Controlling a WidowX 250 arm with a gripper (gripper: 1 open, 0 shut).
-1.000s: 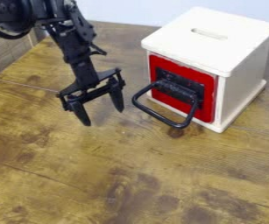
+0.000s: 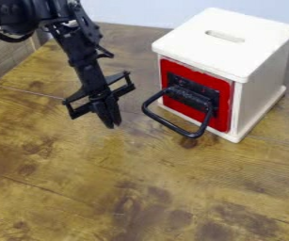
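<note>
My black gripper (image 2: 106,111) hangs low over the wooden table at the left of the white box, its fingers shut with nothing visible between them. The white box (image 2: 222,42) has a red front panel (image 2: 223,124) with a dark inset and a black looped handle (image 2: 176,128) reaching out from it toward the gripper. The gripper is apart from the handle.
The bare wooden table (image 2: 109,188) is clear across the front and left. A pale, lined surface lies at the back left.
The gripper's fingers have closed from a spread position. The arm is otherwise in nearly the same place, and the box has not moved.
</note>
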